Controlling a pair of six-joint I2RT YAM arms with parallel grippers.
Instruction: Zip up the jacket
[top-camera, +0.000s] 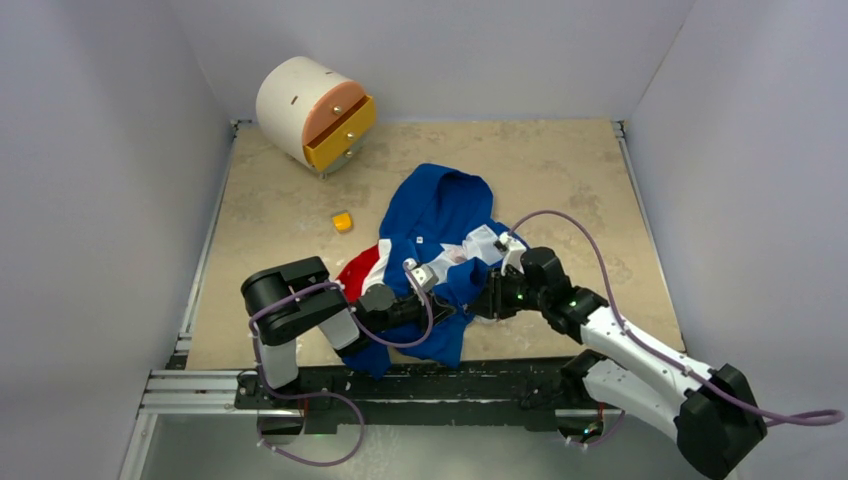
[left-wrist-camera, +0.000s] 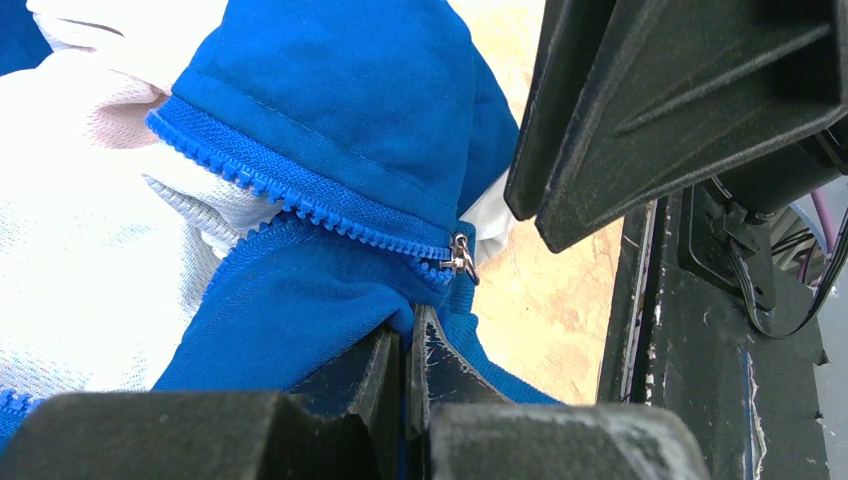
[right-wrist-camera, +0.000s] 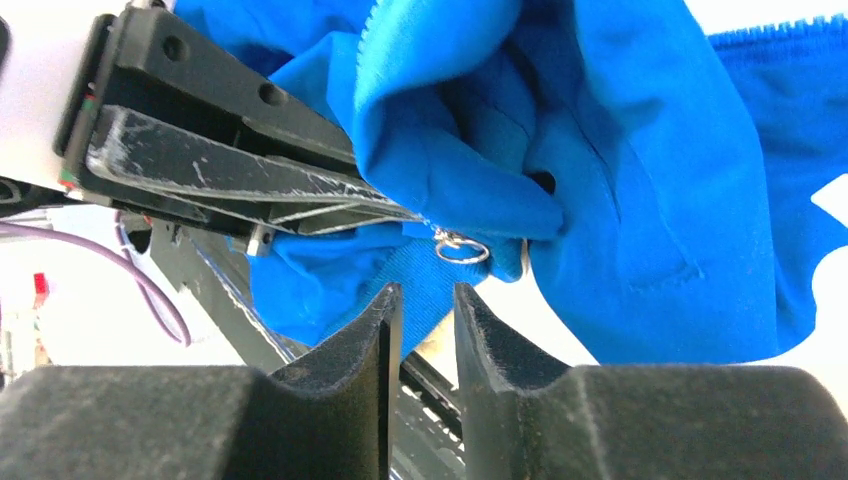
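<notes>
The blue jacket (top-camera: 432, 203) lies on the table with its white lining showing. In the left wrist view, my left gripper is shut on blue jacket fabric just below the zipper's bottom end. The silver zipper slider with its ring pull (left-wrist-camera: 466, 258) sits there, and a row of blue teeth (left-wrist-camera: 300, 205) runs up from it. My right gripper is partly open, with a narrow gap and nothing between its fingertips. Past those tips, in the right wrist view, the ring pull (right-wrist-camera: 460, 250) hangs free under a blue fold.
A drum-shaped drawer box (top-camera: 300, 105) with its yellow drawer pulled out stands at the back left. A small yellow object (top-camera: 342, 222) rests left of the jacket. The table's right side (top-camera: 590, 200) is clear.
</notes>
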